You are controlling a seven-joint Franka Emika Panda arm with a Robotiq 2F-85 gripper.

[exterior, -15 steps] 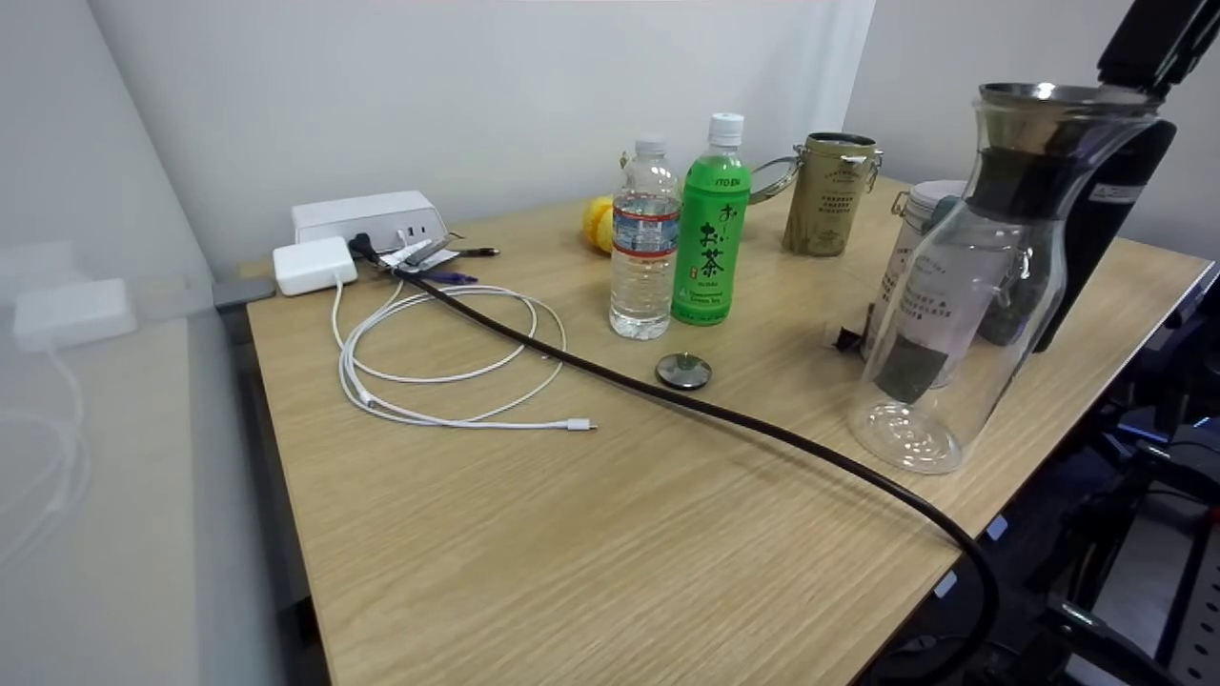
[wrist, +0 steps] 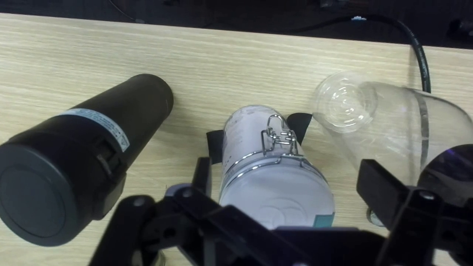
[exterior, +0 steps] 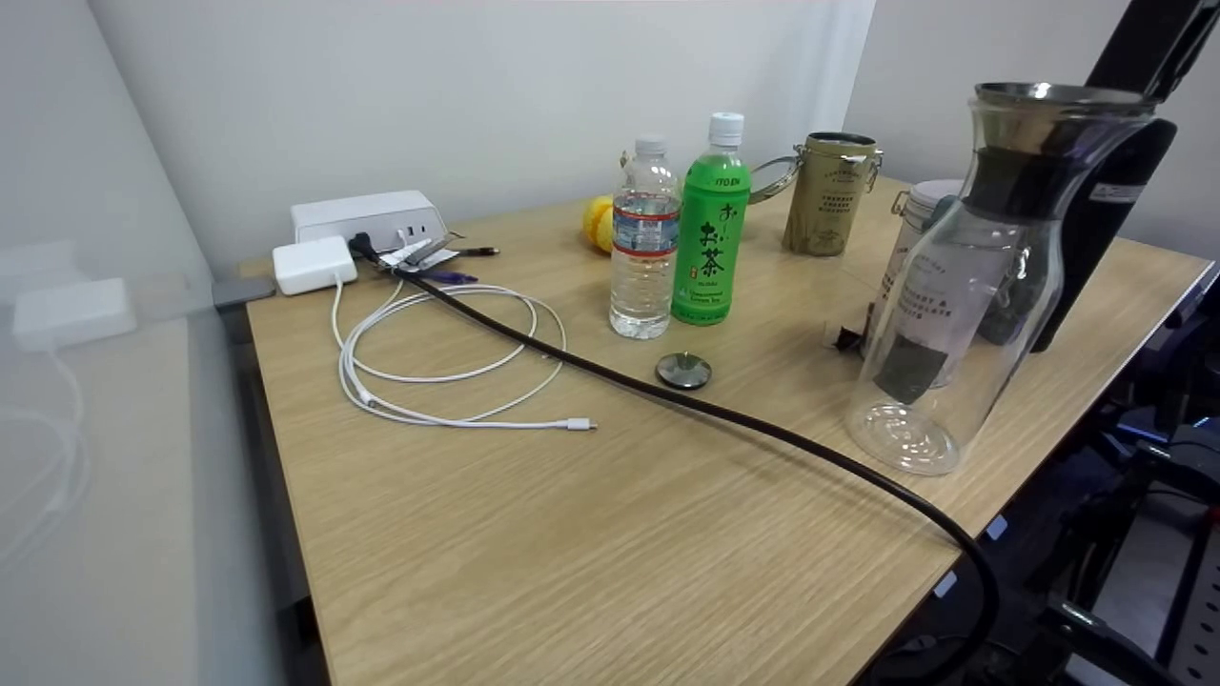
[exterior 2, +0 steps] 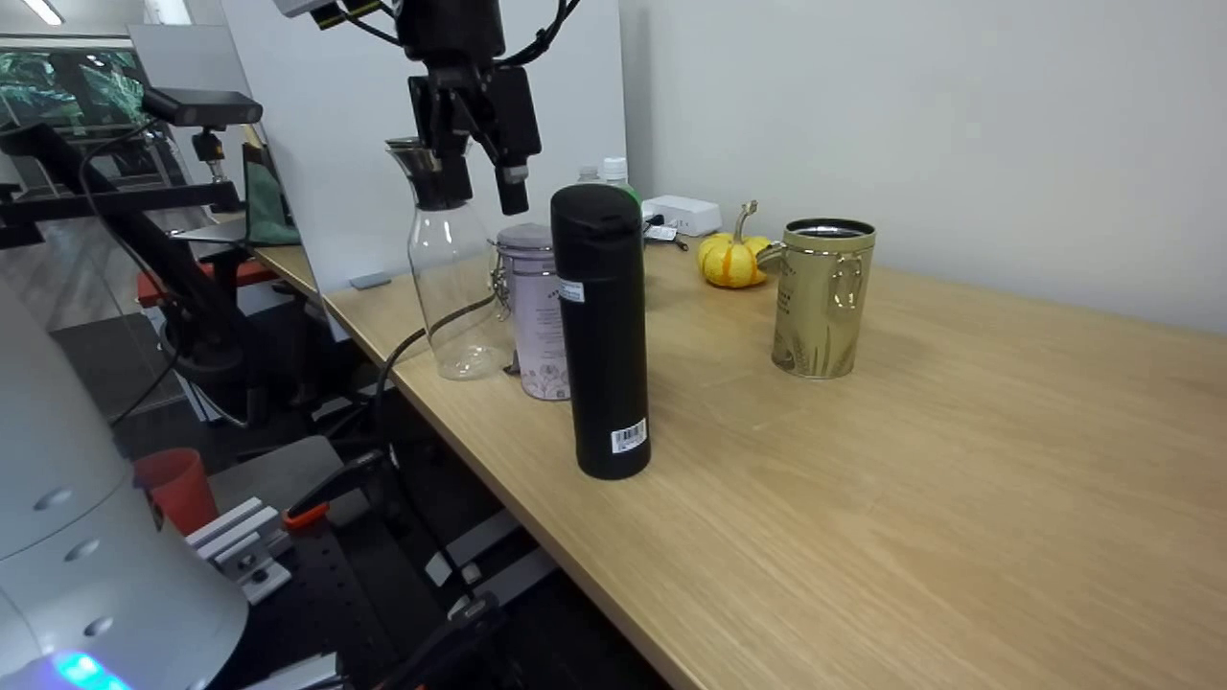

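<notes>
My gripper stands open, nothing between its fingers, with its two fingertips spread either side of the pale lidded canister point(wrist: 252, 133) in the wrist view. In exterior view 2 the gripper point(exterior 2: 483, 182) hangs above the table, over the area of the pale canister point(exterior 2: 542, 333) and the clear glass carafe point(exterior 2: 446, 270). The carafe point(exterior: 984, 286) is upright, with a metal collar in its neck. Close by stands a tall black flask point(exterior 2: 604, 368). Behind the carafe in exterior view 1, the gripper is mostly out of frame.
A water bottle point(exterior: 642, 274), a green tea bottle point(exterior: 709, 240) and a shiny round disc point(exterior: 683, 370) occupy the middle. A gold tin point(exterior 2: 823, 305) and small pumpkin point(exterior 2: 729, 264) stand behind. A black cable point(exterior: 732, 415) crosses the table. The table's right side in exterior view 2 is clear.
In exterior view 1, the black gripper part at the upper right has shifted a little left and down, closer behind the carafe's top. The objects on the table look unmoved.
</notes>
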